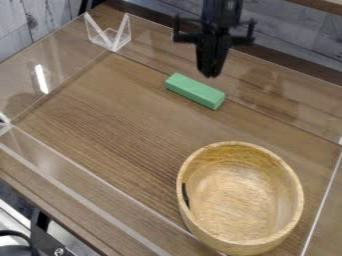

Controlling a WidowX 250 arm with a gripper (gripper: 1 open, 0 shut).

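My gripper (205, 52) hangs at the top centre of the view, a dark, blurred shape above and behind a green rectangular block (195, 91). The block lies flat on the wooden table (94, 120), apart from the gripper. The fingers are too blurred to show clearly whether they are open or shut. A large round tan bowl (238, 197) stands at the front right.
A clear plastic V-shaped piece (110, 30) stands at the back left. The table's left and centre are clear, as is the area right of the block.
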